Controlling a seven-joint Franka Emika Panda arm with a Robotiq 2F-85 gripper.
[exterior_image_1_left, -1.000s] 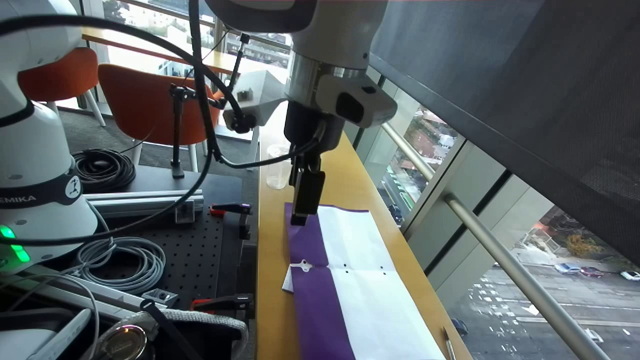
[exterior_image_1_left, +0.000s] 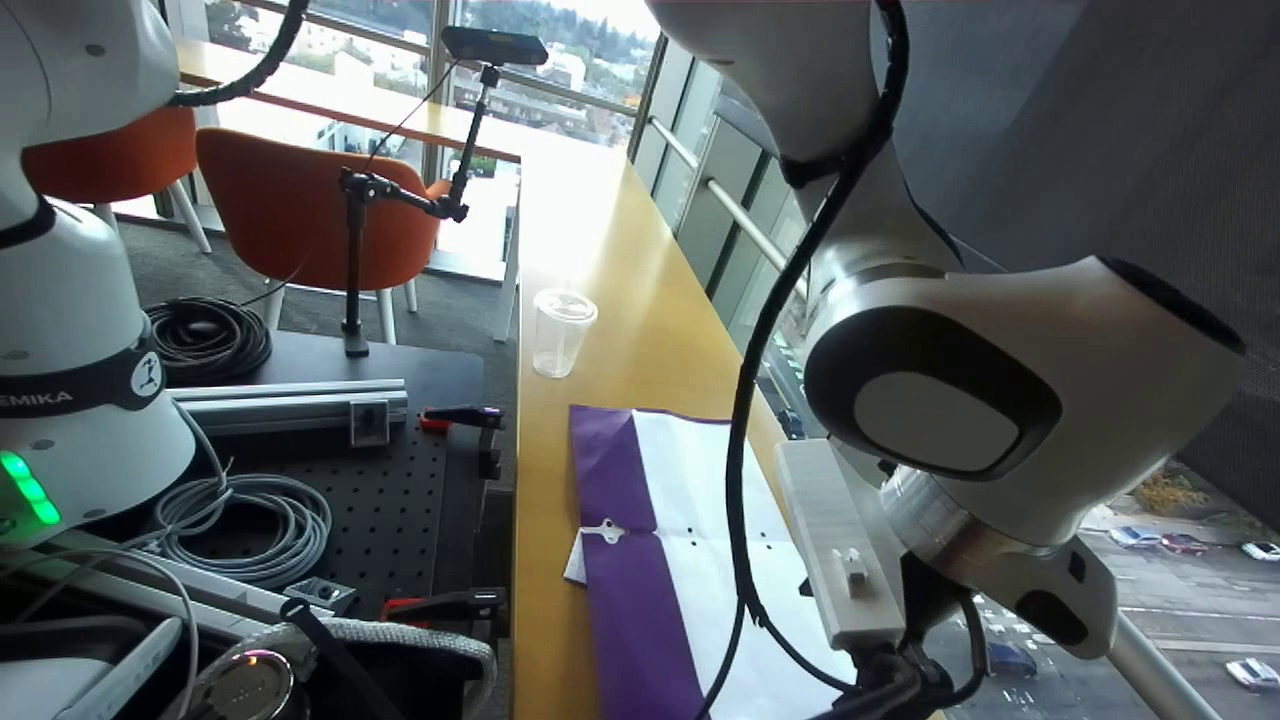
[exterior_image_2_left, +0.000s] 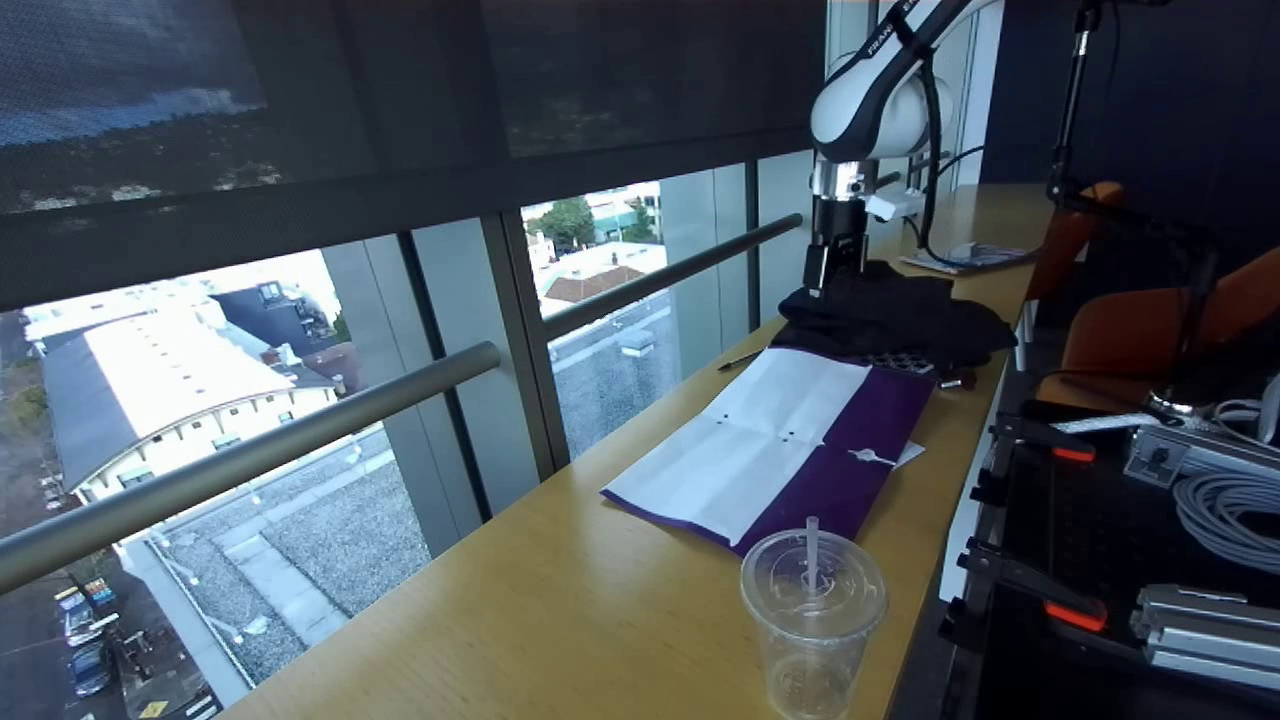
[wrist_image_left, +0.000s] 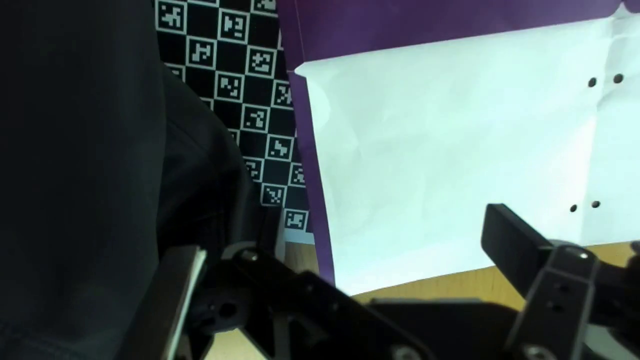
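My gripper is open, its two fingers wide apart with nothing held between them. In the wrist view the left finger (wrist_image_left: 174, 300) is over a black cloth (wrist_image_left: 90, 120), and the right one over the sheet's edge. Exterior view 2 shows the gripper (exterior_image_2_left: 831, 282) pointing down at the window side of the bunched cloth (exterior_image_2_left: 888, 314); whether they touch, I cannot tell. A creased purple-and-white sheet (exterior_image_2_left: 774, 414) lies spread on the table beside the cloth. In exterior view 1 the arm hides part of this sheet (exterior_image_1_left: 636, 600), and the fingertips are out of sight.
A clear plastic cup (exterior_image_2_left: 816, 612) with a straw stands beyond the sheet. Partly under cloth and sheet lies a checkered marker board (wrist_image_left: 264, 120). A pen (exterior_image_2_left: 738, 360) rests by the window side, where a metal rail (exterior_image_2_left: 672, 276) runs. Bare table (exterior_image_2_left: 528, 612) surrounds the cup.
The arm has swung from above the sheet's far purple corner toward the window and nearer to exterior view 1's camera. Sheet and cup stay in place.
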